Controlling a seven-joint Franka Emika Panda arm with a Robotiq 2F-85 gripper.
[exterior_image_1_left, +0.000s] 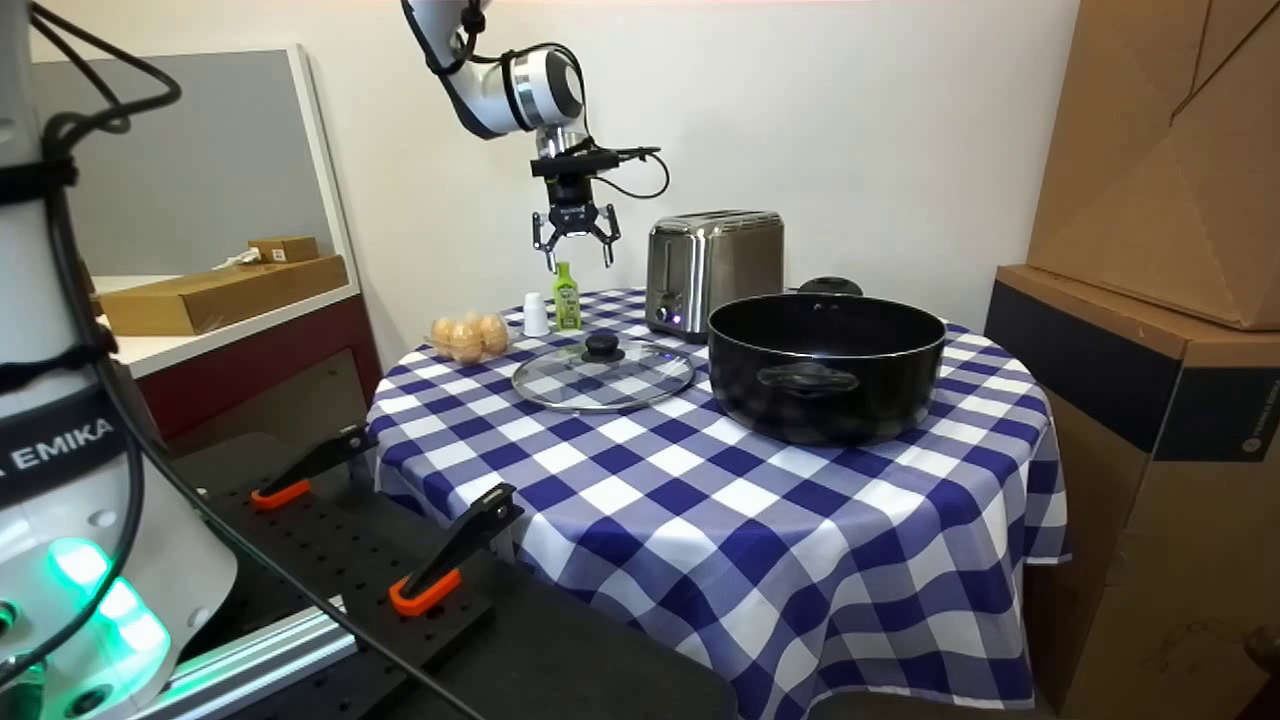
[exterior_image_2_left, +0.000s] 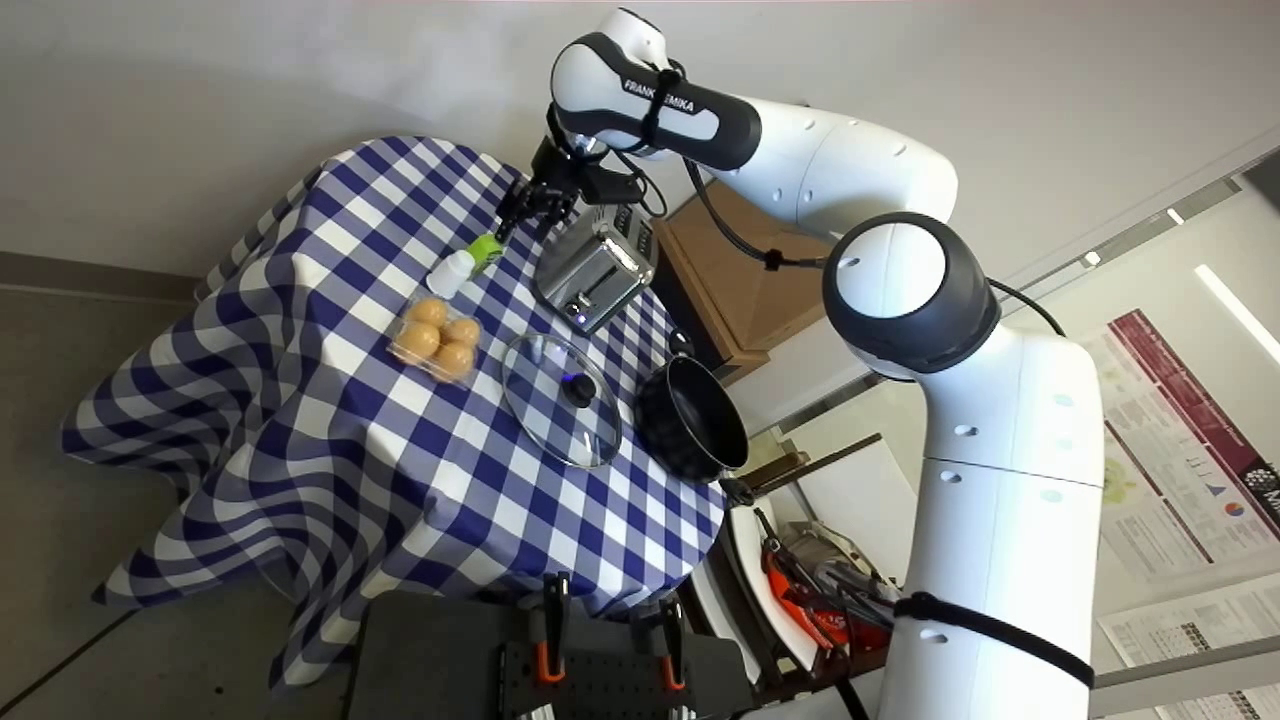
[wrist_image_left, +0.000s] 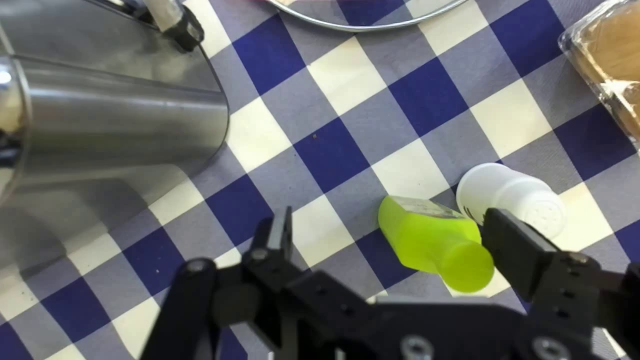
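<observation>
My gripper (exterior_image_1_left: 579, 264) is open and empty, hanging above the back of the table. Under it in exterior view 1 stands a green bottle (exterior_image_1_left: 567, 301) with a label. From the wrist view, the upright bottle (wrist_image_left: 429, 240) appears between my two fingers, closer to the right fingertip (wrist_image_left: 504, 240) than to the left one. A white shaker (wrist_image_left: 510, 198) stands right beside the bottle, partly behind that right finger. The bottle's top looks about level with my fingertips in exterior view 1.
A steel toaster (exterior_image_1_left: 720, 270) stands close by on one side, a clear pack of eggs (exterior_image_2_left: 435, 338) on the other. The glass lid (exterior_image_1_left: 603, 374) lies flat before them, near the black pot (exterior_image_1_left: 828, 372). Checkered cloth (exterior_image_1_left: 684, 540) is bare toward the front.
</observation>
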